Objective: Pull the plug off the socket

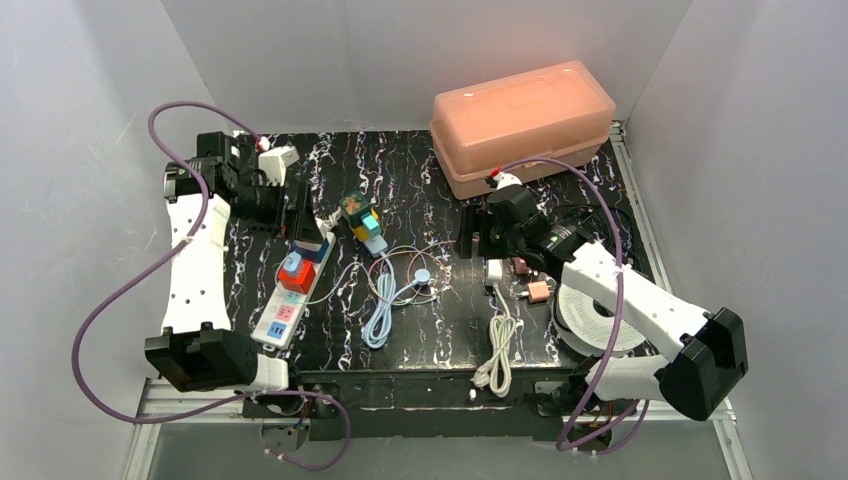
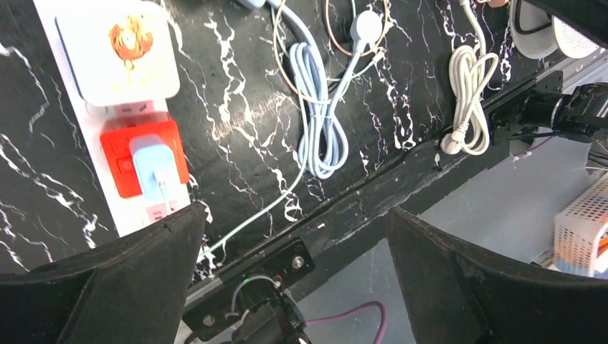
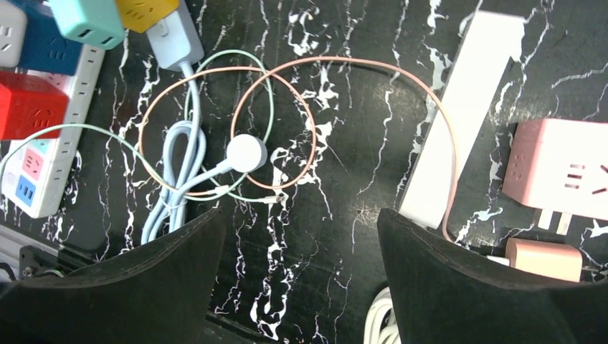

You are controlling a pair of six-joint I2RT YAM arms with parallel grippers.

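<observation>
At the left of the top view lies a socket strip (image 1: 278, 325) with a red cube (image 1: 296, 280), bearing a light-blue plug (image 2: 150, 163), and a white-and-blue block. Green-yellow cube sockets (image 1: 355, 210) have a light-blue plug (image 3: 174, 41) at their side. My left gripper (image 1: 300, 215) is open above the strip's upper end, nothing between its fingers. My right gripper (image 1: 468, 230) is open above the middle-right, over a white bar (image 3: 459, 115) with a pink cable across it.
A pink adapter (image 3: 552, 168) and smaller charger (image 3: 541, 259) lie right. Coiled cables (image 1: 380, 320), a white reel (image 1: 590, 330) and a large orange box (image 1: 520, 120) occupy the table. The back middle is fairly clear.
</observation>
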